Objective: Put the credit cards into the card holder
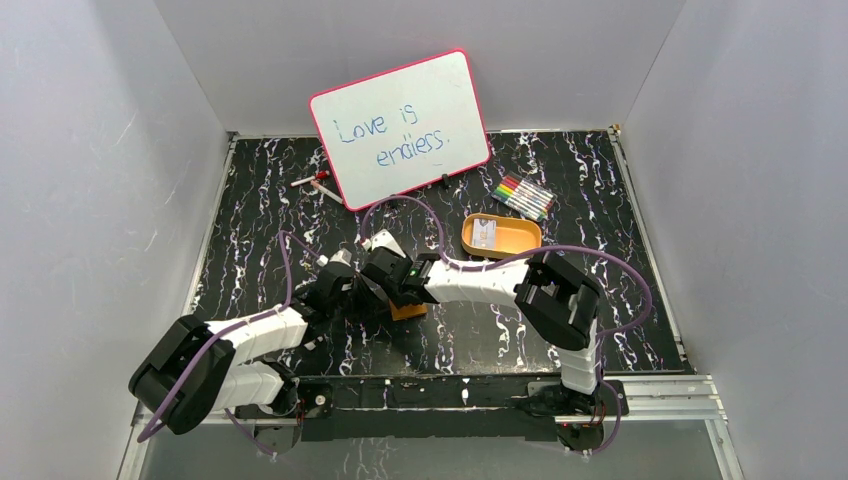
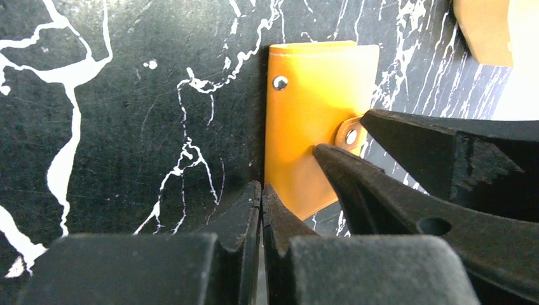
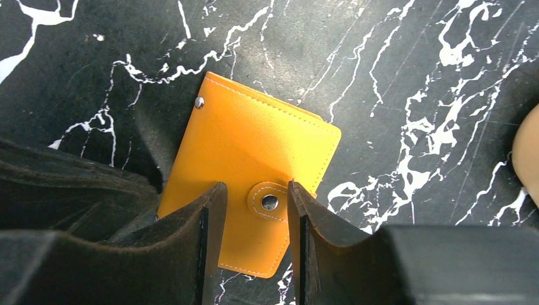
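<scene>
The orange card holder lies folded on the black marbled table, its snap tab showing a metal button. My right gripper is over the holder with its fingers part open, one on each side of the tab. In the left wrist view, the right gripper's fingers reach in at the tab of the holder. My left gripper is shut at the holder's lower edge, and nothing shows between its fingertips. A card lies in an orange tray; whether others lie beneath cannot be made out.
A whiteboard with writing leans at the back. Several coloured markers lie behind the tray, and loose pens sit left of the board. The table's right side is mostly clear.
</scene>
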